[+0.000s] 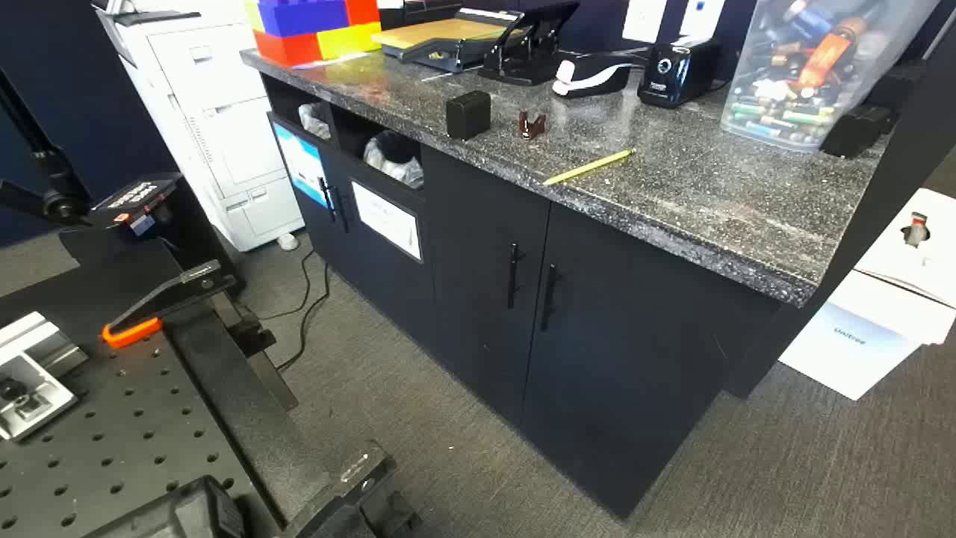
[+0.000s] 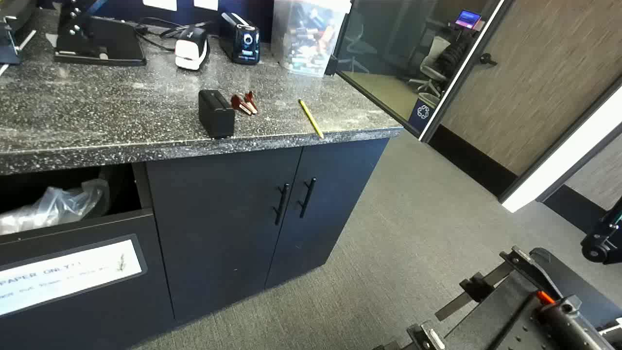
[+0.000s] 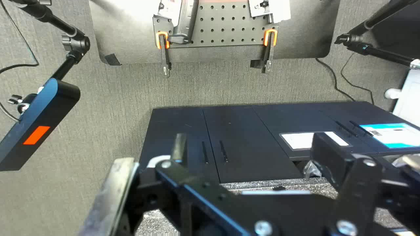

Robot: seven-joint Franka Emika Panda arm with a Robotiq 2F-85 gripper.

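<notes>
Across the bottom of the wrist view spreads my gripper, open, its two fingers wide apart and nothing held between them. Neither exterior view shows it. On the speckled counter [image 1: 708, 193] stands a small black block [image 1: 467, 115], upright near the front edge. Beside it, without touching, is a dark red staple remover [image 2: 245, 103]. A yellow pencil [image 1: 588, 167] lies farther along, one end at the counter's front edge. In the wrist view the gripper's body hides most of the counter top.
A stapler [image 2: 191, 47], a black pencil sharpener [image 2: 239, 40] and a clear bin of batteries [image 1: 802, 76] line the counter's back. Bright blocks [image 1: 314, 27] sit at its far end. Bare floor separates the dark cabinets [image 3: 183, 122] from the perforated table [image 3: 224, 29] with its orange-tipped clamps.
</notes>
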